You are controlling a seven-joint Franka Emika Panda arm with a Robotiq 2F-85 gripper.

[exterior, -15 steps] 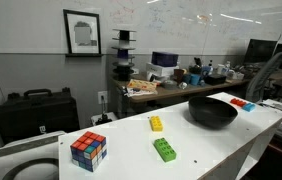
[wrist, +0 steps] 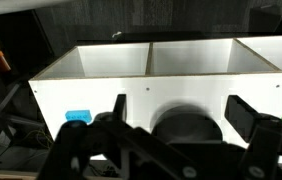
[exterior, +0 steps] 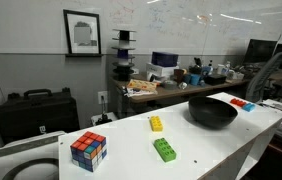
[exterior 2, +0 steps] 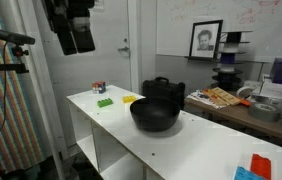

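My gripper is open, with a wide gap between its fingers and nothing held. It hangs high above the white table, and its dark body (exterior 2: 74, 30) fills the upper left of exterior view 2. Beyond the fingers, the wrist view shows the black bowl (wrist: 186, 124) partly covered by the gripper. A green block (exterior: 164, 150), a yellow block (exterior: 156, 124) and a multicoloured cube (exterior: 88, 151) sit toward one end of the table. Near the opposite end lie a red block (exterior 2: 261, 166) and a blue block (exterior 2: 246, 174), side by side.
The white table (exterior 2: 196, 150) has open shelf compartments below its top. Clear surface separates the bowl from both groups of blocks. Behind stands a cluttered wooden bench (exterior: 141, 94); a black case (exterior: 35, 114) is beside the wall.
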